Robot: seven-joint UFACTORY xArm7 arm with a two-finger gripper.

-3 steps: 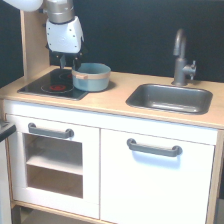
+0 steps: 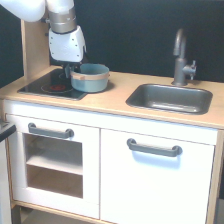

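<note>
A blue-grey pot [image 2: 92,83] stands on the counter at the right edge of the black cooktop [image 2: 45,84]. The white robot arm comes in from the top left, and its gripper [image 2: 71,71] points down at the pot's left side, close to the rim. Its small dark fingers overlap the pot's edge in this view. Whether they touch or grip it is too small to make out.
A steel sink [image 2: 170,97] with a dark tap [image 2: 180,58] is set in the counter on the right. Bare wooden counter [image 2: 122,88] lies between pot and sink. Below are a white cabinet door [image 2: 155,180] and an oven front [image 2: 55,135] with a window.
My gripper has come down, so its fingers are now lower beside the pot's left rim. The pot looks to be in nearly the same place.
</note>
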